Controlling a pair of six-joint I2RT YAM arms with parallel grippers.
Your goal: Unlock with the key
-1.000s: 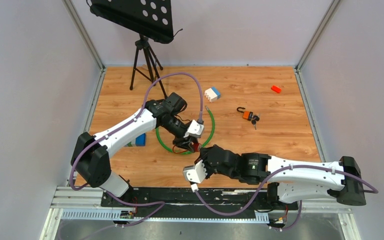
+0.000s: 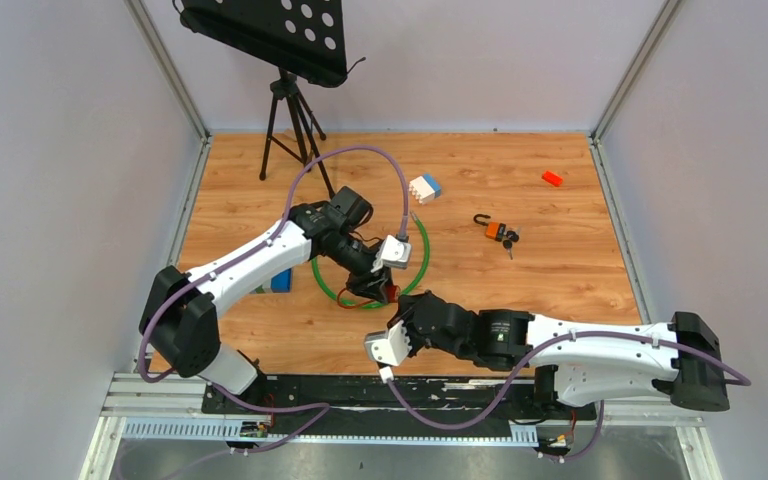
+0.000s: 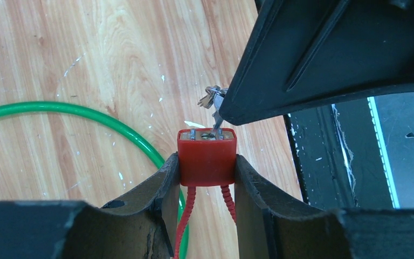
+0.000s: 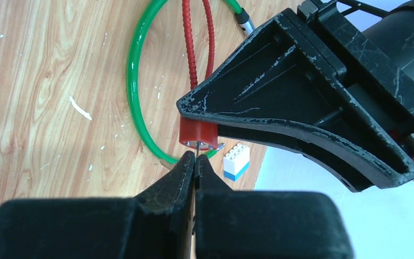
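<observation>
In the left wrist view, a red padlock [image 3: 207, 162] is clamped between the fingers of my left gripper, its metal keyhole face upward and its red shackle hanging below. My right gripper is shut on a silver key; a thin length of its blade shows ahead of the fingertips in the right wrist view. More keys [image 3: 209, 97] dangle from a ring. The blade's tip meets the keyhole face of the lock, but how deep it sits cannot be told. From above, both grippers meet near the middle front of the table.
A green hose [image 2: 424, 250] curves on the table under the left arm. An orange padlock with keys [image 2: 496, 230] lies to the right, a red block [image 2: 552, 178] farther back. A white and blue brick [image 2: 424, 188] and a black stand [image 2: 295, 100] are behind.
The right arm has shifted slightly to the left. My left gripper has moved only a little, with the red padlock still in it.
</observation>
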